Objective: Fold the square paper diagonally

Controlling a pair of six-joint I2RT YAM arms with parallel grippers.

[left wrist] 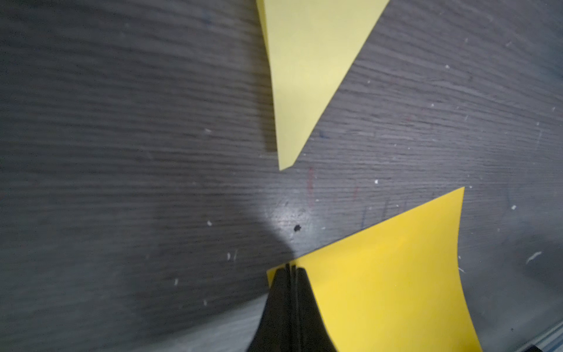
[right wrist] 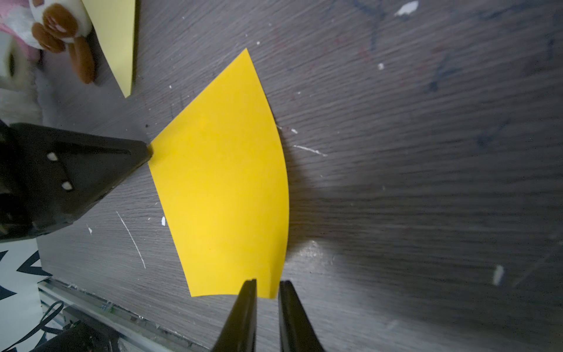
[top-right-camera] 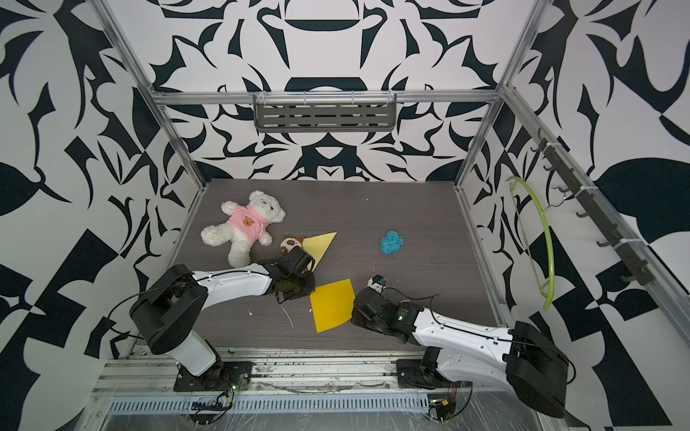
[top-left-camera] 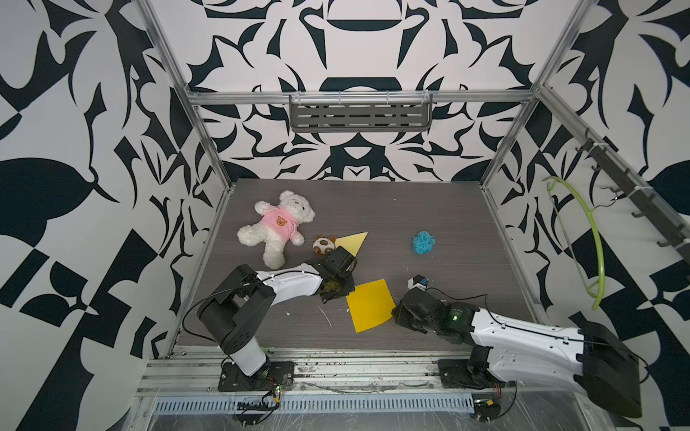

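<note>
The bright yellow square paper point(top-left-camera: 370, 305) lies near the table's front, its right side curving slightly up off the wood. In the left wrist view my left gripper is shut, its tips pressed on the paper's far-left corner. In the right wrist view my right gripper stands part open, fingertips at a near corner of the paper point(right wrist: 225, 182), which shows between them; whether they touch it I cannot tell. A pale yellow folded paper triangle point(left wrist: 310, 64) lies farther back, apart from the square.
A white teddy bear in pink point(top-right-camera: 243, 224) lies at back left, a small brown-and-white toy point(top-right-camera: 291, 242) beside the triangle. A blue crumpled item point(top-right-camera: 391, 242) sits at the right. The back and right of the table are mostly clear.
</note>
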